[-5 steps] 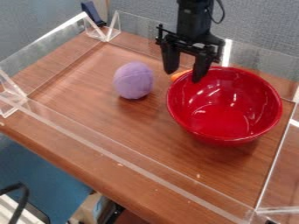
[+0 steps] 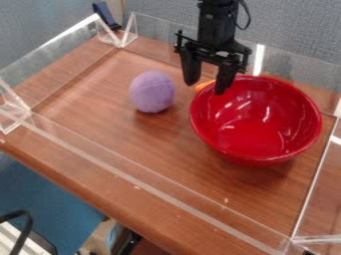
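My black gripper (image 2: 208, 72) hangs over the back left rim of a large red bowl (image 2: 253, 125), its two fingers apart and pointing down, with nothing visible between them. A purple ball (image 2: 152, 92) rests on the wooden table to the left of the bowl. A small orange object (image 2: 201, 87) peeks out just behind the bowl's left rim, below the gripper; it is mostly hidden.
Clear plastic walls border the wooden table (image 2: 134, 169). The table's left and front areas are free. A grey wall stands behind, and a cable and cardboard lie off the table at lower left.
The gripper has moved very slightly left since a second ago; the bowl and ball have not visibly moved.
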